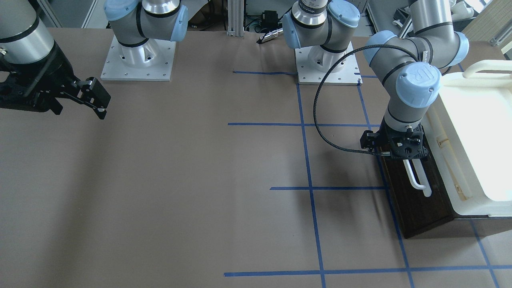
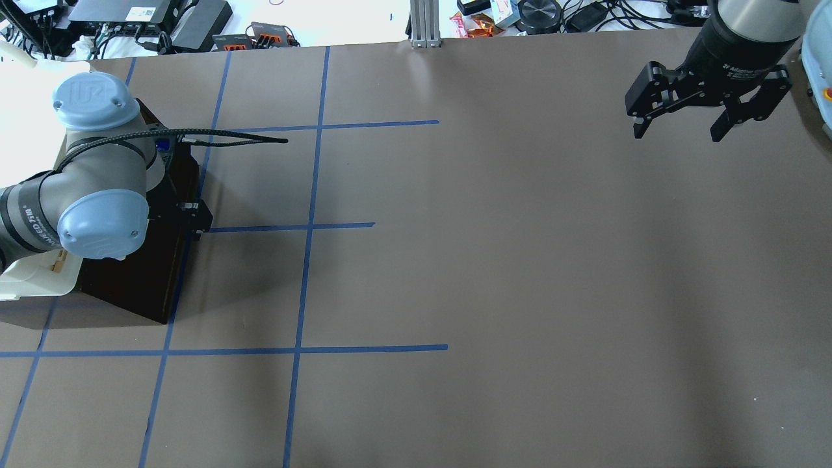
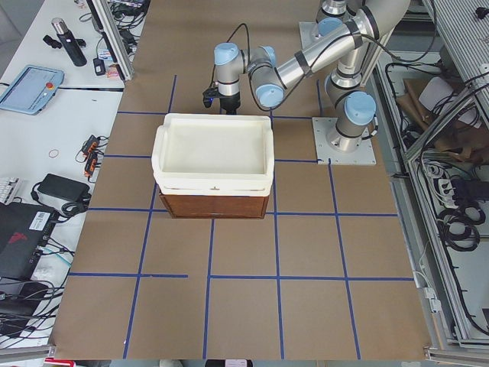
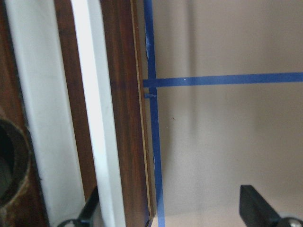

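Note:
A dark brown wooden box (image 1: 422, 216) stands on the floor with a white bin (image 1: 475, 144) beside and over it. On its dark face is a white bar handle (image 1: 416, 185), seen close up as a long white strip (image 4: 102, 118) in the left wrist view. My gripper is low over that handle, its fingertips apart, one behind the white strip at the lower left, the other out over the floor at the lower right. It is open; whether the handle touches a finger I cannot tell.
A second arm's gripper (image 1: 81, 101) hangs at the left in the front view. More robot bases (image 1: 139, 67) stand at the back. The taped floor (image 1: 216, 168) between is clear.

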